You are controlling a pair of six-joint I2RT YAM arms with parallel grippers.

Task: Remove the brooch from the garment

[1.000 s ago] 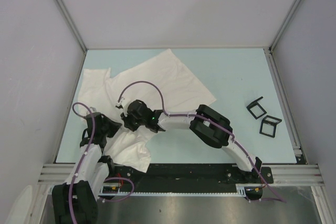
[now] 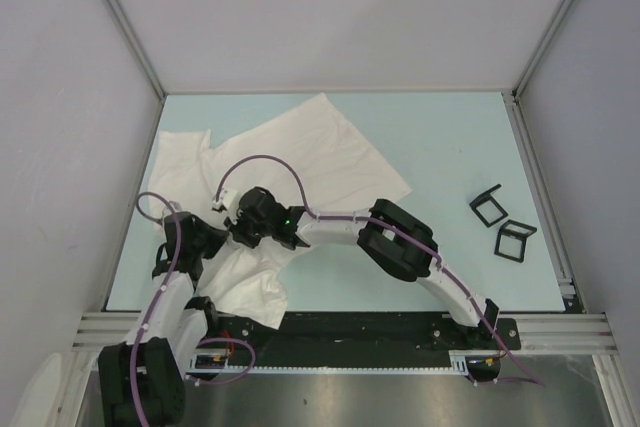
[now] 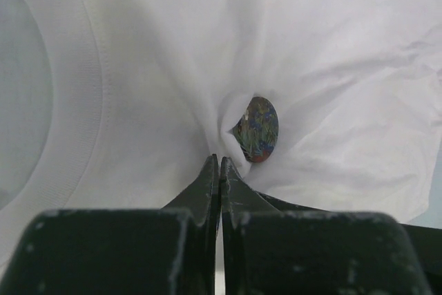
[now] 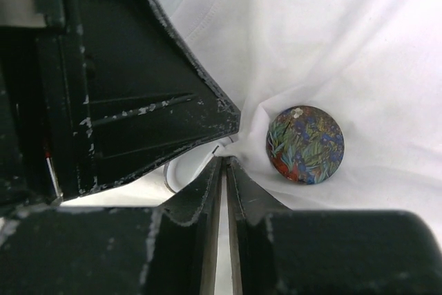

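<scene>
A white garment (image 2: 300, 137) lies on the pale table, gathered in a fold under both grippers. A round brooch with a painted flower pattern sits on it, seen also in the right wrist view as a disc (image 4: 305, 144). My left gripper is shut at the fold just below the brooch, with no more than cloth possibly at its tips. My right gripper is shut on the fabric at the brooch's lower left, where a curved metal piece shows, partly hidden by the other gripper's black body.
Two small black square frames (image 2: 489, 209) lie at the table's right. The right half of the table (image 2: 470, 137) is otherwise mostly clear. Both arms crowd the garment's lower left.
My right arm has shifted very slightly left since a second ago. The left arm has shifted very slightly toward the back.
</scene>
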